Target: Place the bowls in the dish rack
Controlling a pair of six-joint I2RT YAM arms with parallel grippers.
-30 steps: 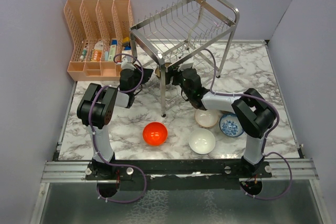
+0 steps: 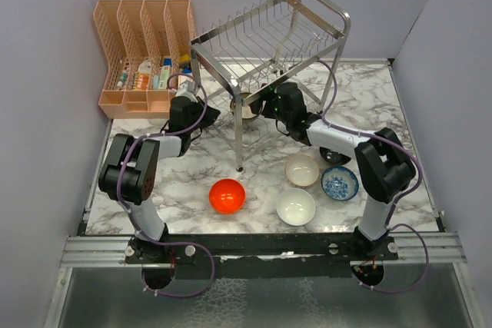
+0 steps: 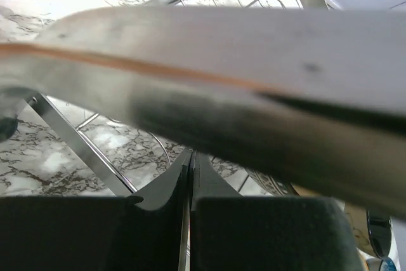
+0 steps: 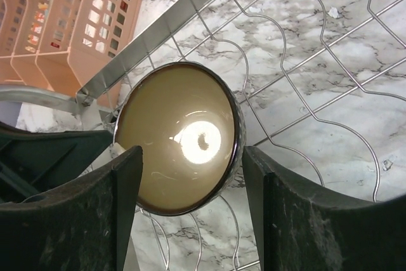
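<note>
A steel dish rack (image 2: 299, 7) stands at the back; a tan bowl (image 4: 171, 150) lies on its lower wire shelf. My right gripper is part open over that bowl, one finger at each side. My left gripper is shut at the rack's left side, nothing visible between its fingers, partly behind a blurred metal bar. An orange bowl (image 2: 227, 196), white bowl (image 2: 295, 207), cream bowl (image 2: 301, 170), blue-patterned bowl (image 2: 339, 183) and dark bowl (image 2: 335, 156) sit on the marble table.
A pink divided caddy (image 2: 123, 36) with bottles stands at the back left. Bare marble shows at the front left and far right. Grey walls border both sides.
My right arm has drawn back to the right, away from the rack's middle, uncovering more of the dark bowl. The left arm has shifted slightly left and down.
</note>
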